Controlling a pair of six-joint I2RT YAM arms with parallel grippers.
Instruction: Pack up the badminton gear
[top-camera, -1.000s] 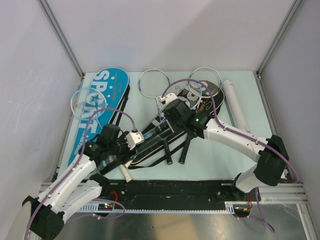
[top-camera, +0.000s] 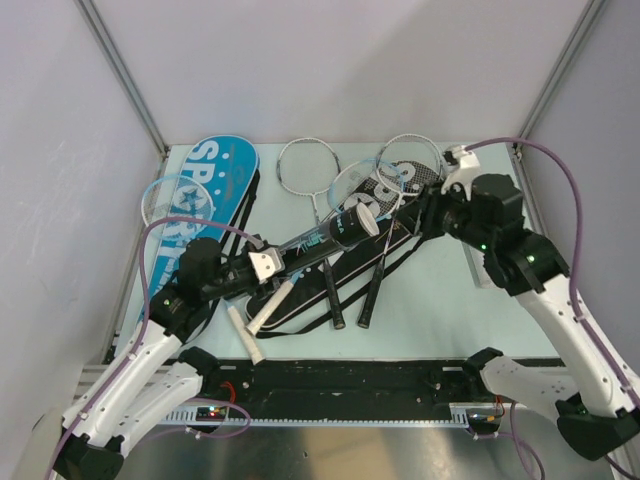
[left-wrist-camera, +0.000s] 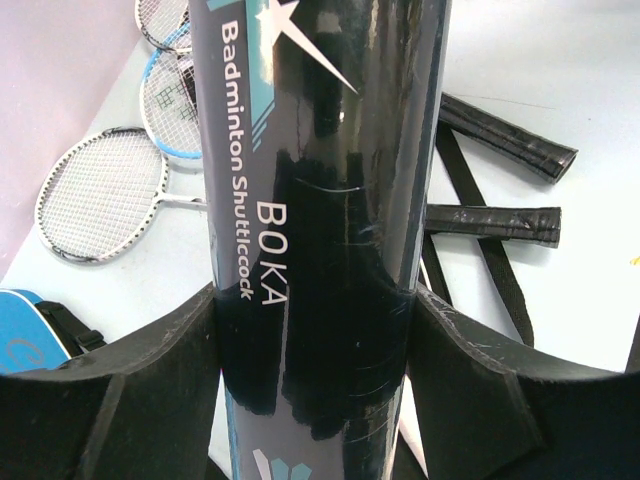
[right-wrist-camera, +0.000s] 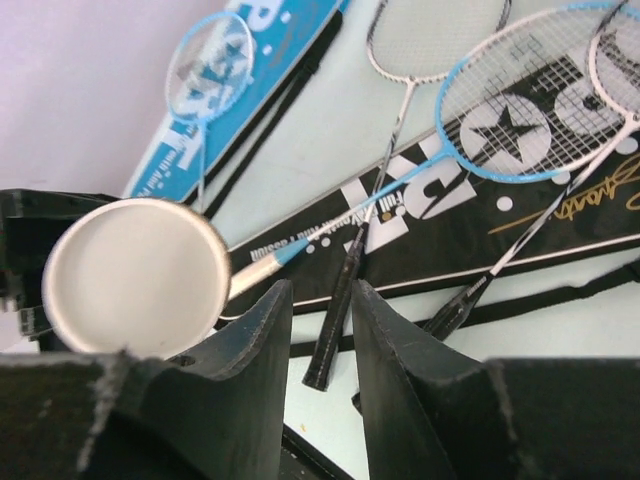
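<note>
Held slanted above the rackets in the top view is a black shuttlecock tube (top-camera: 325, 238) with a white round end (right-wrist-camera: 140, 275). My left gripper is shut on this tube, its fingers pressing both sides below the printed lettering. To the right of the tube's end, apart from it, my right gripper hangs open with nothing between its fingers. A black racket bag (top-camera: 345, 268) lies underneath, with a light-blue racket (right-wrist-camera: 450, 150) and dark-handled rackets (right-wrist-camera: 335, 320) across it. At the left lies a blue bag (top-camera: 215, 160) with another racket (top-camera: 165, 200) on it.
A white cylinder (top-camera: 477, 262) lies at the right, mostly hidden by my right arm. Pale racket handles (top-camera: 243, 335) point to the table's front edge. The front right of the white table (top-camera: 440, 320) is clear.
The tube in my left gripper has risen and shifted right, so its white end now shows. My right gripper has drawn away from the tube to the right.
</note>
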